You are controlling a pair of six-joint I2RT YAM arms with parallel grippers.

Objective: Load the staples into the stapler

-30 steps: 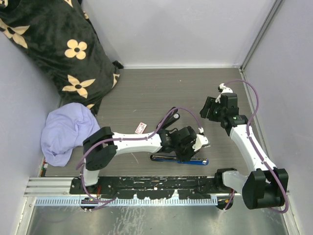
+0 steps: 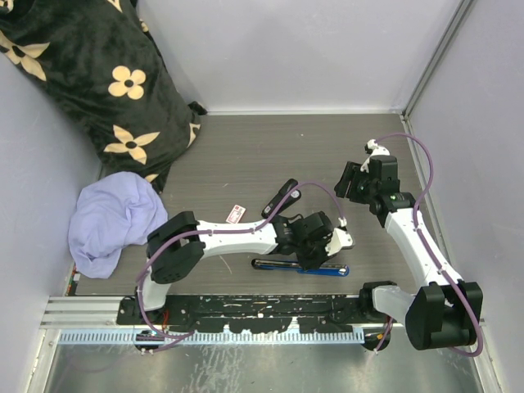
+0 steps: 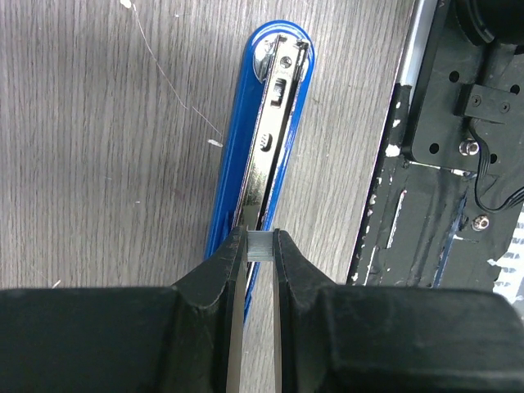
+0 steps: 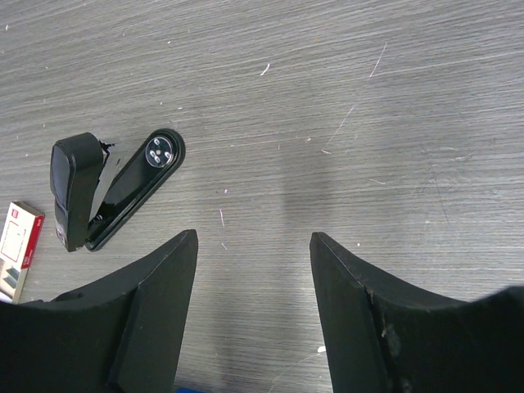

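The blue stapler lies opened out on the table, its metal staple channel facing up in the left wrist view. My left gripper is shut on a small silver staple strip, seen end-on between the fingertips. Strip and fingers overlap the stapler's channel in this view; whether they touch it I cannot tell. From above, the left arm hides part of the blue stapler. Off to the right, my right gripper stands open over bare table, nothing between its fingers.
A black stapler and a red-and-white box lie behind the left arm. At the left are a lavender cloth and a dark flowered cushion. The back middle of the table is clear.
My left arm has shifted slightly to the right over the blue stapler. The right arm and the objects on the table have stayed where they were.
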